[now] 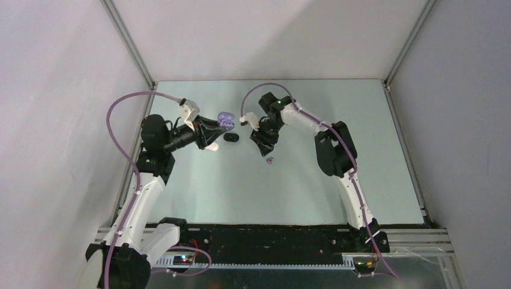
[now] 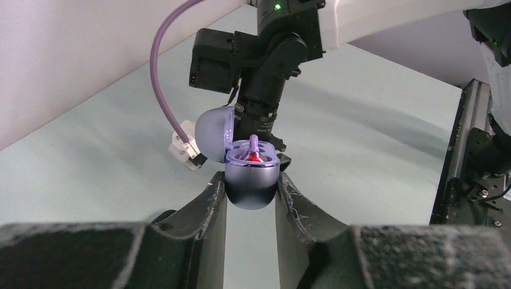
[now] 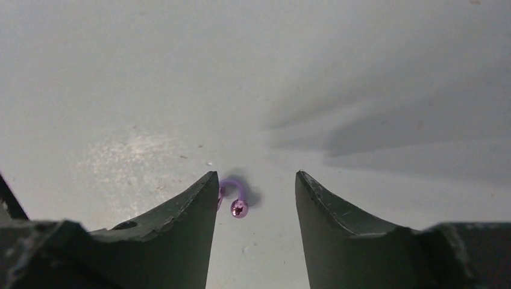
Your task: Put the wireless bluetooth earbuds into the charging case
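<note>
A purple charging case (image 2: 252,182) with its lid up is held above the table, my left gripper shut on it. One purple earbud (image 2: 253,144) stands in the case beside a red light. The other purple earbud (image 3: 239,208) lies on the table, a small curved piece; from above this loose earbud (image 1: 270,160) shows just in front of my right gripper (image 1: 264,153). In the right wrist view my right gripper is open with nothing gripped. The earbud lies by the left finger, which partly covers it.
A black oval object (image 1: 231,137) and a white one (image 1: 212,146), partly behind the left gripper, lie on the table. My right arm (image 2: 265,84) stands close to the right of the case. The table's front and right are clear.
</note>
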